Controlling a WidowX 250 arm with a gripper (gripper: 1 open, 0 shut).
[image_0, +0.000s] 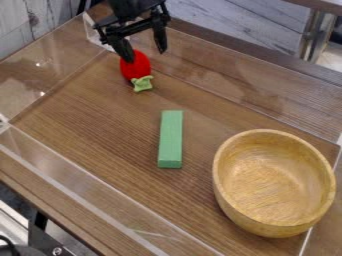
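Observation:
My black gripper (136, 44) stands open at the top of the view, just above a red object with a green leafy top, like a toy strawberry (134, 66). One dark finger reaches down beside the red object; whether it touches cannot be told. A green rectangular block (171, 139) lies upright-lengthwise on the wooden table in the middle.
A large yellow bowl (273, 183) fills the lower right of the table. A white edge runs along the top right. The left and centre of the table are otherwise clear.

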